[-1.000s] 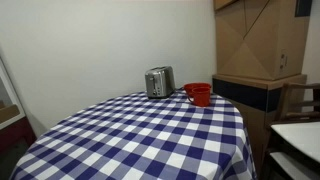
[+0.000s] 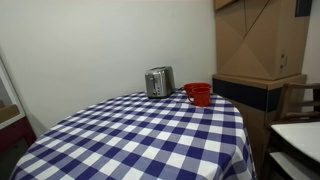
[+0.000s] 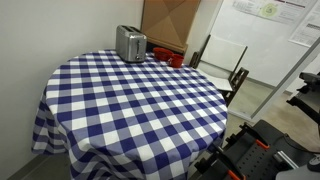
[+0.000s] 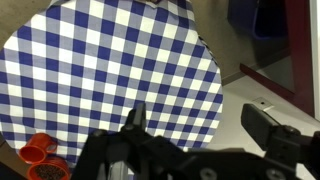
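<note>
My gripper is open with nothing between its fingers; in the wrist view the table lies beneath it. A silver toaster (image 2: 159,83) stands at the back of the round table, which has a blue-and-white checked cloth (image 2: 130,140). Just right of it is a red cup (image 2: 201,96), with another red piece partly hidden behind. From above, the red cup (image 4: 38,148) and a red container with dark contents (image 4: 47,171) appear at the lower left. My gripper partly covers the toaster (image 4: 118,171) there.
Most of the checked cloth (image 3: 130,110) is bare. Cardboard boxes (image 2: 247,45) are stacked behind the table's right side. A white chair (image 3: 222,56) stands beyond the table, and a white wall borders its back.
</note>
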